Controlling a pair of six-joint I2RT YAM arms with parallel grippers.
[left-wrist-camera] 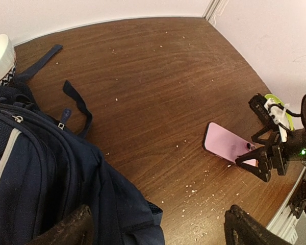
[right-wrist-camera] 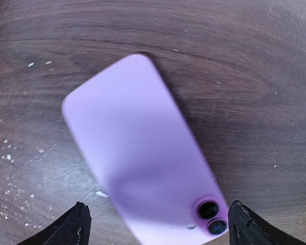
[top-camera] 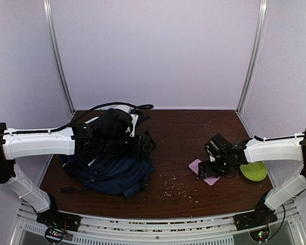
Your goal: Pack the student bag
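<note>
The navy bag (top-camera: 112, 176) lies on the left of the table, partly hidden in the top view by my left arm. Over its right side my left gripper (top-camera: 149, 145) hangs with its fingers apart; the left wrist view shows nothing between them. A pink phone (right-wrist-camera: 137, 138) with two dark camera lenses lies flat on the table at the right. My right gripper is open just above its lens end, one finger on either side. Whether the fingertips touch the phone, I cannot tell.
A green plate (top-camera: 253, 171) rests at the right edge in front of my right forearm. A white bowl (left-wrist-camera: 0, 56) with a patterned base stands behind the bag. Small crumbs (top-camera: 176, 186) are scattered across the front middle; the back middle has only a few.
</note>
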